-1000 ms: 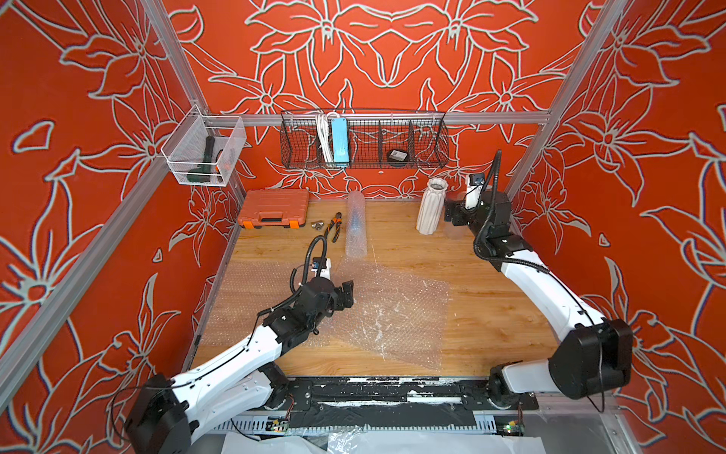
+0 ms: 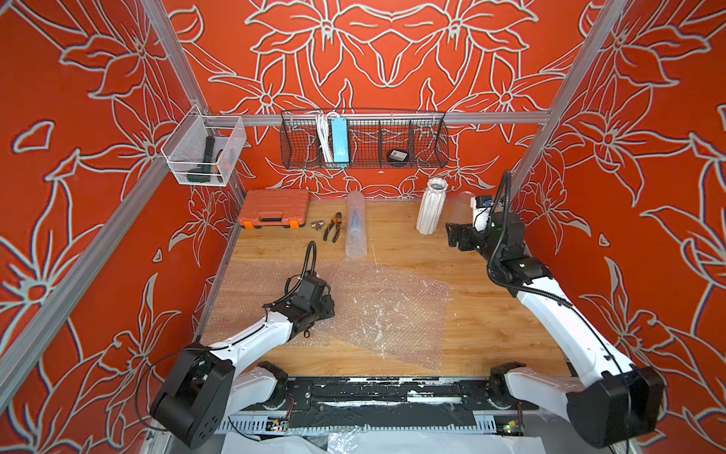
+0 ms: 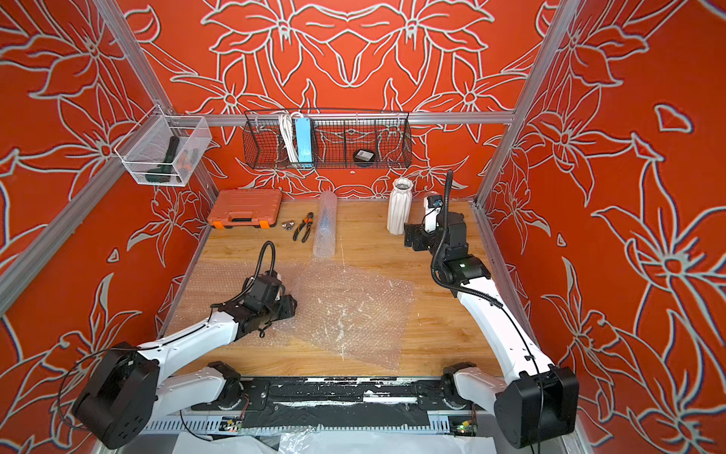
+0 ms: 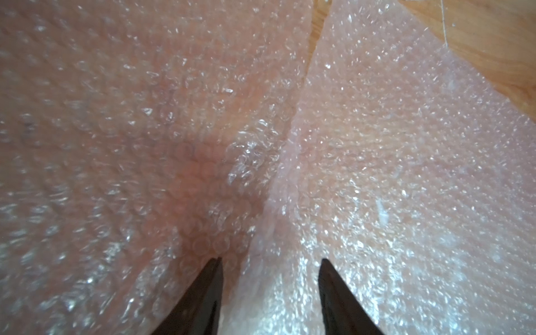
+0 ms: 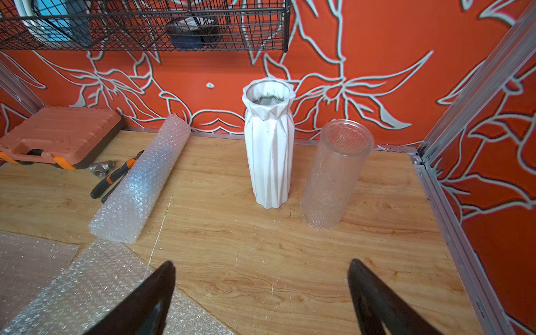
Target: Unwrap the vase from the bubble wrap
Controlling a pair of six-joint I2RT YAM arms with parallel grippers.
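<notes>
A white faceted vase (image 5: 269,150) stands upright, unwrapped, at the back right, with a clear glass cylinder (image 5: 336,173) just right of it. Bubble wrap sheets (image 2: 389,310) lie flat across the left and middle of the table; a rolled piece of bubble wrap (image 2: 355,223) lies behind them. My left gripper hangs low over two overlapping sheet edges, fingers apart, with no clear grip on the film. My right gripper is open near the vase and cylinder, nothing between its fingers.
An orange case (image 2: 272,204), pliers (image 2: 332,227) and a small metal piece (image 2: 317,225) lie at the back left. A wire basket (image 2: 363,143) and a clear bin (image 2: 198,155) hang on the walls. Bare table shows at the front right.
My left gripper has moved down and back toward the front left over the wrap. My right arm has drawn back from the cylinder, toward the front and right.
</notes>
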